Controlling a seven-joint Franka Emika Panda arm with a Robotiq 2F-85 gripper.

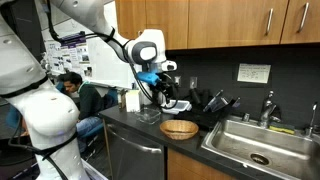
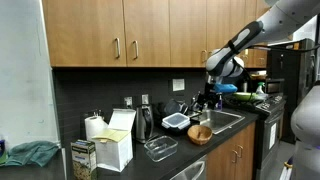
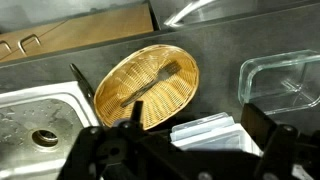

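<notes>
A wicker basket (image 3: 125,76) sits on the dark counter, with a fork (image 3: 149,86) lying inside it in the wrist view. The same basket (image 1: 180,130) shows below the arm in exterior view 1, and the basket (image 2: 198,134) stands beside the sink in exterior view 2. My gripper is open; its two dark fingers are far apart at the bottom of the wrist view. It hangs well above the counter, with no object held. White plastic containers (image 3: 212,130) appear between the fingers, but they lie below on the counter.
A clear glass dish (image 3: 283,82) is on the basket's other side from the metal sink (image 3: 40,135). A dark utensil (image 3: 82,82) lies between basket and sink. A dish rack (image 1: 205,113) with dark items stands behind the basket. Upper cabinets (image 2: 190,35) overhang the counter.
</notes>
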